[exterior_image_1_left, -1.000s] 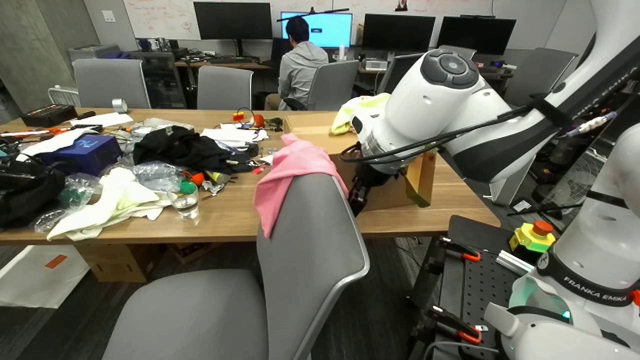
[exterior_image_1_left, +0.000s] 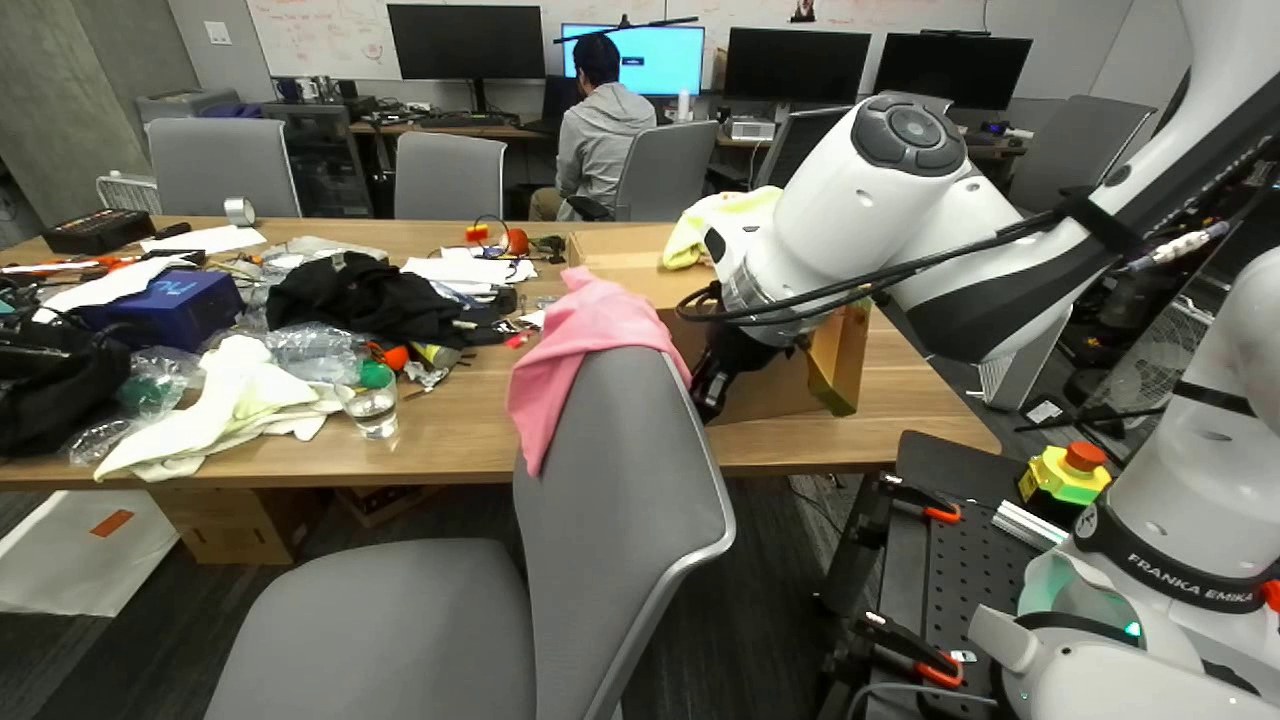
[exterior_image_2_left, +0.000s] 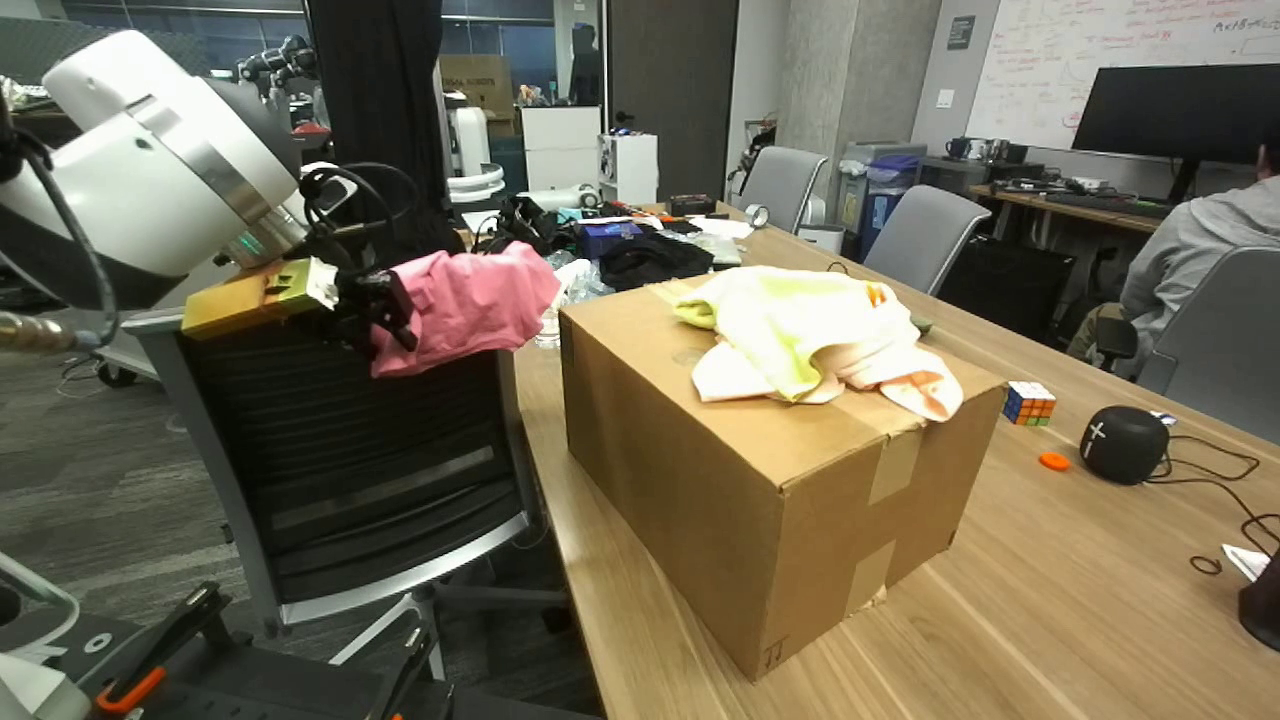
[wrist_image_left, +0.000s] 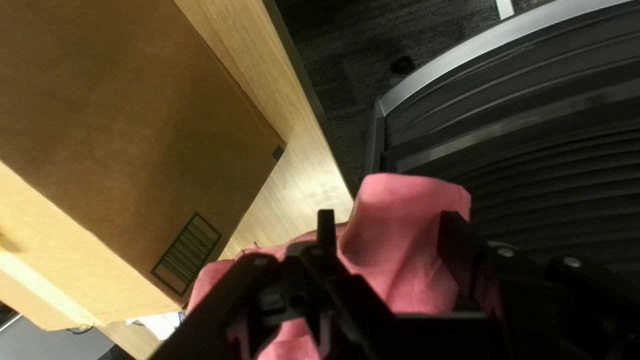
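A pink cloth (exterior_image_1_left: 588, 335) is draped over the top of the grey chair's back (exterior_image_1_left: 636, 456). In exterior view 2 the cloth (exterior_image_2_left: 474, 306) hangs beside my gripper (exterior_image_2_left: 386, 314), which is at the chair's top edge. From the wrist, the two dark fingers of my gripper stand apart, with a raised fold of the pink cloth (wrist_image_left: 390, 240) showing between them. Whether the pads touch the fold, I cannot tell. Exterior view 1 shows only part of the gripper (exterior_image_1_left: 710, 390), at the chair's edge.
A large cardboard box (exterior_image_2_left: 672, 516) stands on the table close to the gripper, with a yellow-and-white cloth (exterior_image_2_left: 816, 330) on top. The table's left side is cluttered, including a glass (exterior_image_1_left: 373, 414). A person (exterior_image_1_left: 606, 132) sits at the back desk.
My gripper has shifted slightly down and left in exterior view 1. The chair back has moved very slightly left; the pink cloth still lies over it.
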